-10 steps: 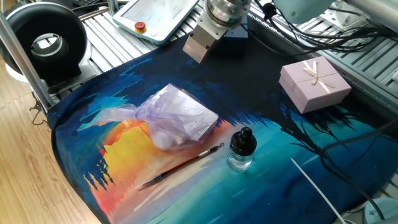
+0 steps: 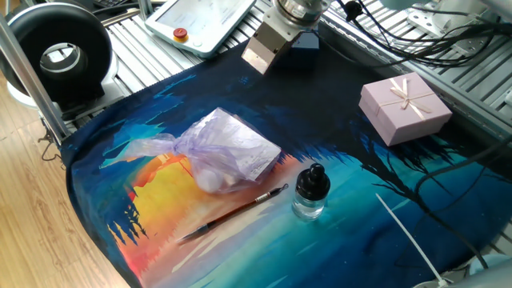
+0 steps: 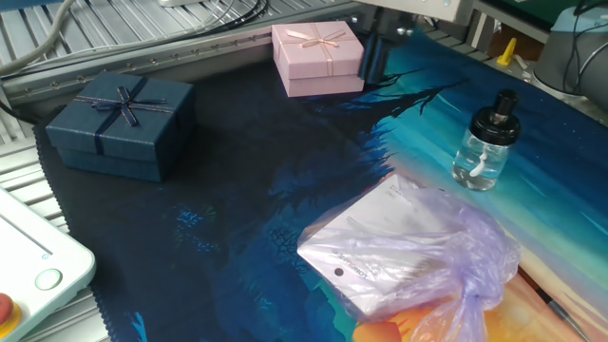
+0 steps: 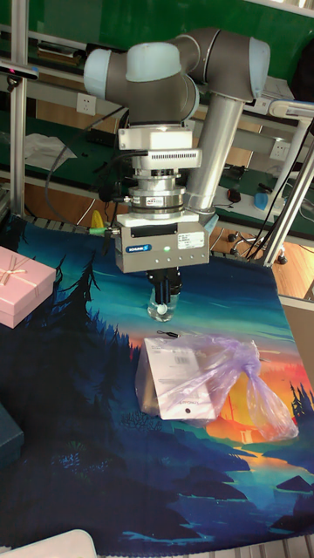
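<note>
My gripper hangs above the mat, its dark fingers pointing down. From exterior view 2 the gripper appears in front of the pink box's right edge; exterior view 1 shows only its metal body, with the fingers out of sight. Whether the fingers are apart is unclear. A clear dropper bottle with a black cap stands upright, partly covered by the fingers in exterior view 3. Beside it lie a dark brush-like stick and a white box in a knotted lilac plastic bag.
A pink ribboned box and a dark blue ribboned box rest near the mat's edge. Cables run along the rail. A tablet-like panel with a red button lies off the mat. Dark mat between the boxes and bag is clear.
In exterior view 1 the gripper body has shifted slightly right and up, and the arm's cables have moved a little. The objects on the mat have stayed put.
</note>
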